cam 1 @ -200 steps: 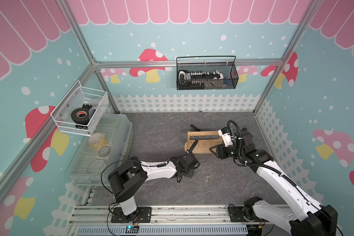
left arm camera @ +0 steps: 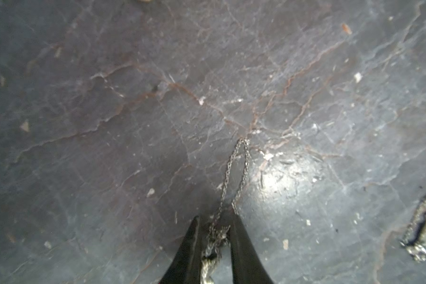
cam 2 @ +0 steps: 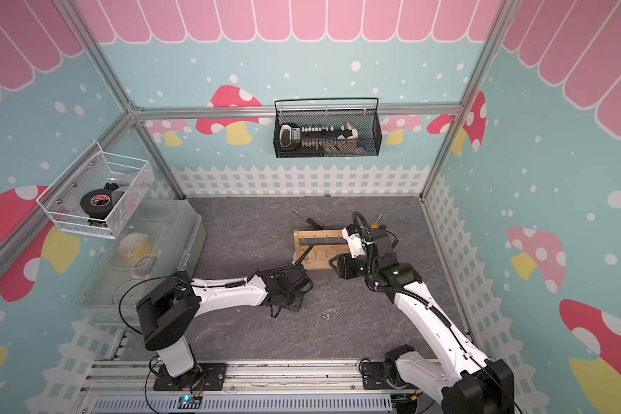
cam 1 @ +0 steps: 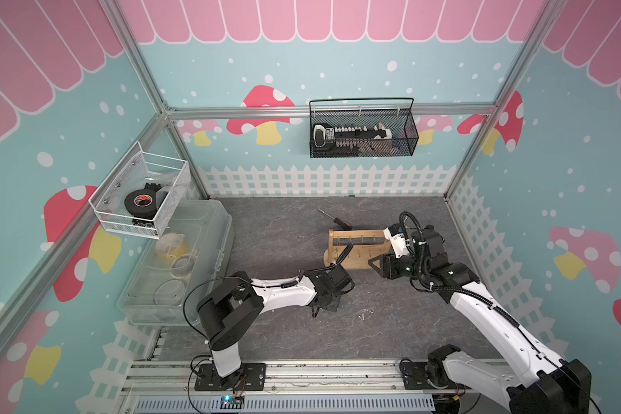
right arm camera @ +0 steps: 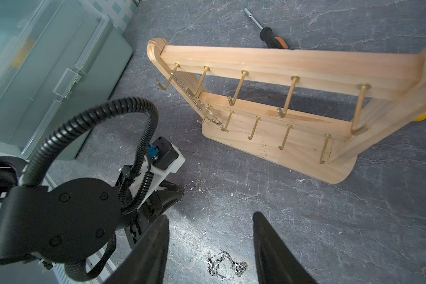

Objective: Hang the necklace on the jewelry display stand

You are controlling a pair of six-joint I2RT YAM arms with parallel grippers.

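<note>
My left gripper is low over a thin chain necklace (left arm camera: 243, 165), whose upper loop lies on the table. Its fingertips are close together at the clustered part, and whether chain is caught between them is unclear. Another necklace (left arm camera: 419, 227) lies to its right. The wooden display stand (right arm camera: 288, 61) has brass hooks, and a chain (right arm camera: 184, 85) hangs at its far left. My right gripper is held above the table in front of the stand, fingers apart with nothing between them.
A screwdriver (right arm camera: 272, 37) lies behind the stand. A clear lidded bin (cam 1: 207, 227) stands at the left. Wire baskets are mounted on the back and left walls. Table space is clear at the front right.
The left arm and its gripper have shifted a little over the table in front of the stand. The right arm has barely moved.
</note>
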